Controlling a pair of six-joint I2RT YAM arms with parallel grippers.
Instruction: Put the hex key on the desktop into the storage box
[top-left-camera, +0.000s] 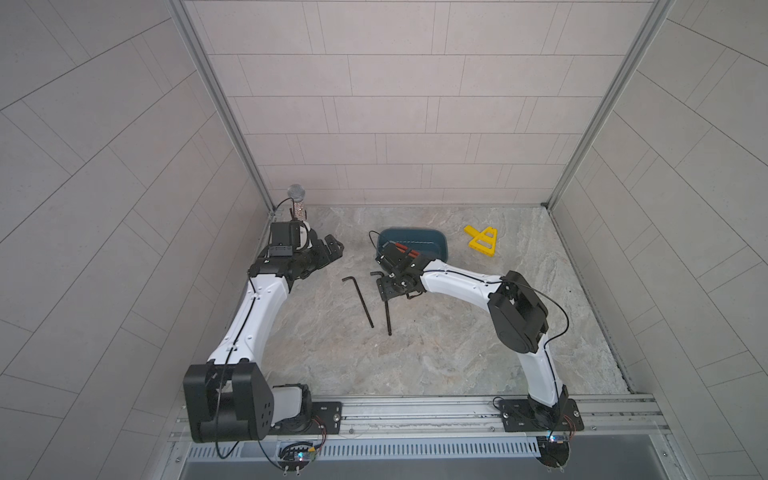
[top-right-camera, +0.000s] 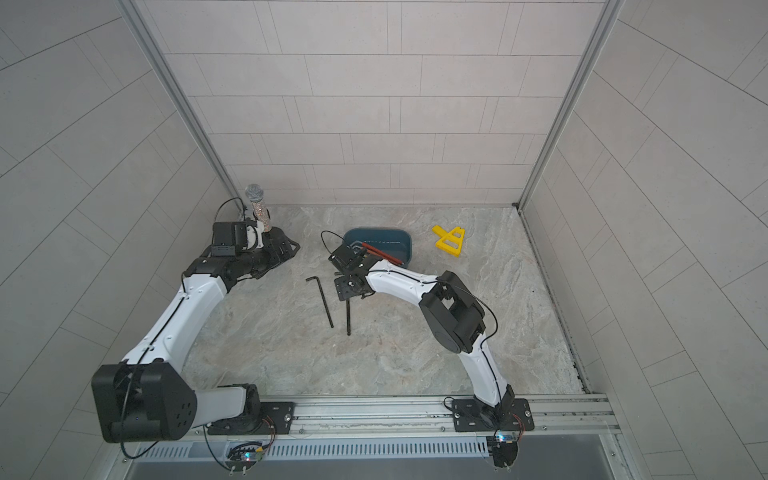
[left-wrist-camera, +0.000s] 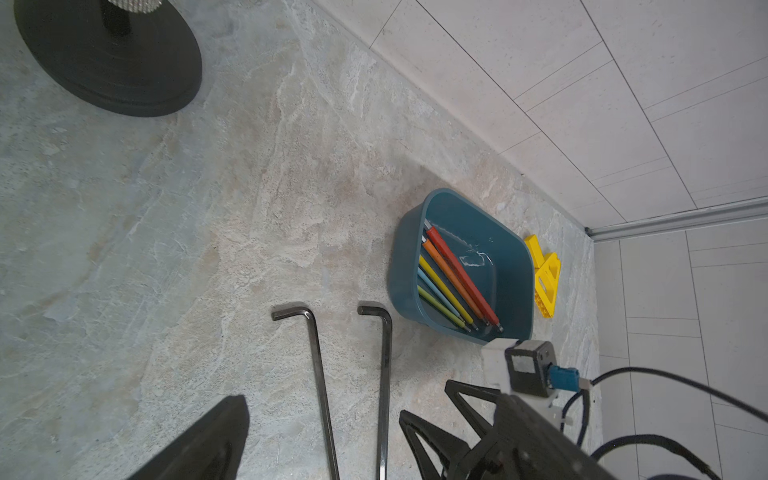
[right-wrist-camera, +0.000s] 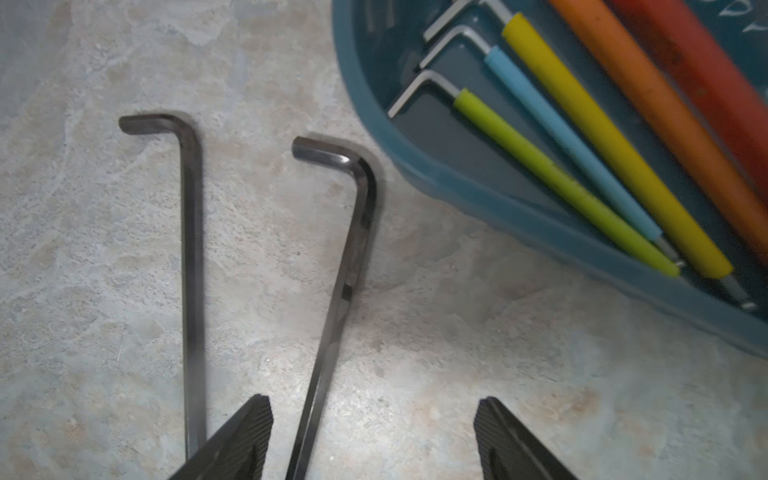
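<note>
Two black L-shaped hex keys lie on the stone-patterned desktop. The left hex key (right-wrist-camera: 192, 264) and the right hex key (right-wrist-camera: 340, 300) appear side by side in the right wrist view. My right gripper hovers over the right key with its fingers apart, the shaft passing between them nearer the left finger. The teal storage box (left-wrist-camera: 408, 264) stands just beyond, holding several colored hex keys (left-wrist-camera: 456, 276). My left gripper (top-left-camera: 336, 246) is off to the left, fingers apart and empty; the two hex keys show between its fingertips in the left wrist view.
A yellow toy-like piece (top-left-camera: 482, 240) lies right of the box. A microphone (top-right-camera: 255, 196) on a round black base (left-wrist-camera: 120, 60) stands at the back left, by the left arm. The front of the desktop is clear.
</note>
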